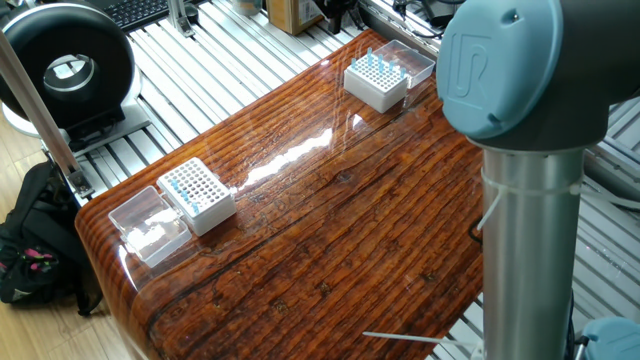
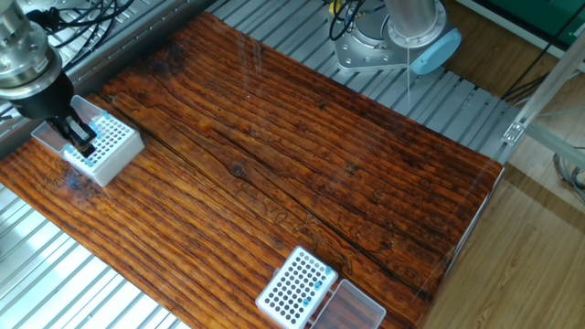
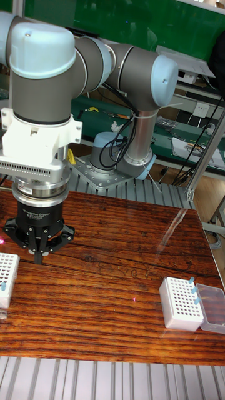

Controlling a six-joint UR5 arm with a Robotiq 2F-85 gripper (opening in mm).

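My gripper, black, points downward over a white rack with rows of holes in exterior view 2. In exterior view 3 it hangs above the wooden table, its fingertips close together; whether a small gap or something thin lies between them cannot be made out. That rack holds several upright blue tubes in exterior view 1, where the gripper is out of sight. A second white rack stands at the other end of the table, with several blue tubes along one side.
Clear hinged lids lie open beside both racks. Between the racks, the wooden tabletop is bare. The arm's base stands beyond the table's edge on slatted metal. A white strip juts over the wood.
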